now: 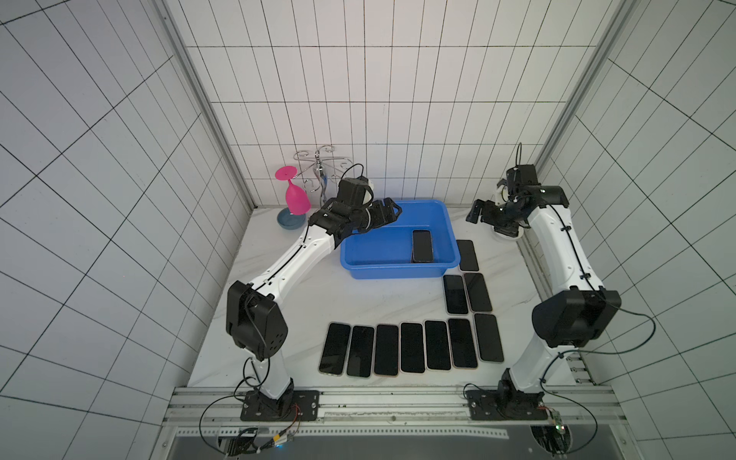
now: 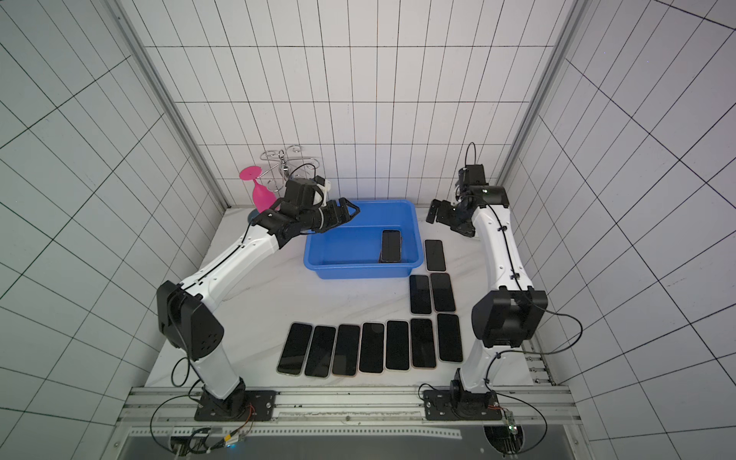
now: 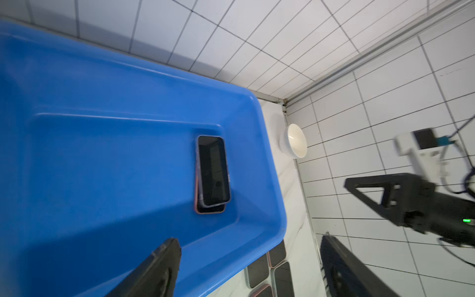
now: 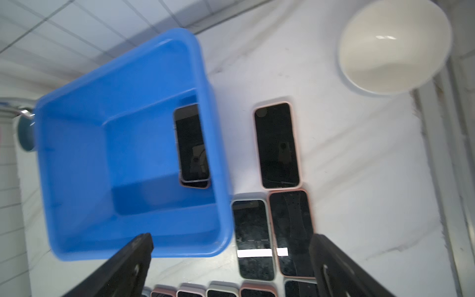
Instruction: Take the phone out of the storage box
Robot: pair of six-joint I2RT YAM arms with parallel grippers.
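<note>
In the blue storage box, two stacked phones lie at the right side of the floor, the upper one screen up, the lower one peeking out beneath it. My left gripper hangs open over the left back part of the box, nothing between its fingers. My right gripper is open and empty, above the table just right of the box.
Many phones lie in a front row and up the box's right side. A white bowl stands back right, a pink glass on a rack back left.
</note>
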